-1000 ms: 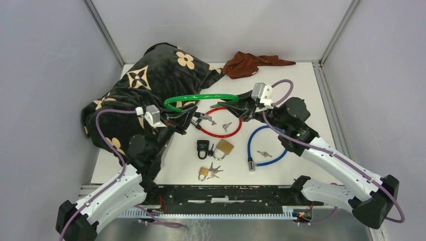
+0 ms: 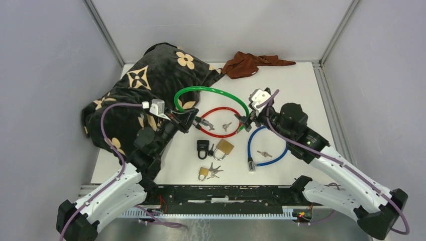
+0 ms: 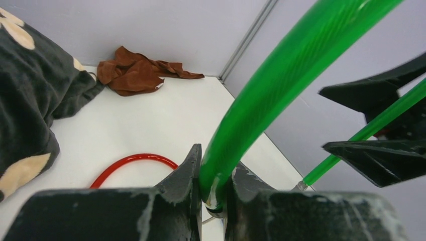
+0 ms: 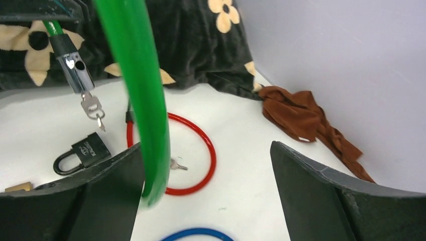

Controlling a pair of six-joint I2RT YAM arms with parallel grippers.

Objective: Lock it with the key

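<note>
My left gripper [image 2: 194,115] is shut on the green cable lock [image 2: 214,90], close to its lock end. Below the left fingers hangs the metal lock cylinder [image 4: 76,73] with a key [image 4: 92,105] in it. The cable arches over to the right, its bare metal tip [image 3: 301,186] pointing down. My right gripper stands open around the cable near that tip. In the right wrist view the cable runs in front of the left-hand finger [image 4: 108,196], blurred; whether they touch, I cannot tell.
Lying on the white table are a red cable lock [image 2: 238,113], a blue cable lock [image 2: 248,145], a black padlock [image 2: 202,144], two brass padlocks and loose keys. A dark patterned blanket [image 2: 150,90] covers the left; a brown cloth [image 2: 243,65] lies behind.
The right gripper has opened and shifted right and toward the table's front. The cable's right end has swung down and right. My left gripper moved slightly right.
</note>
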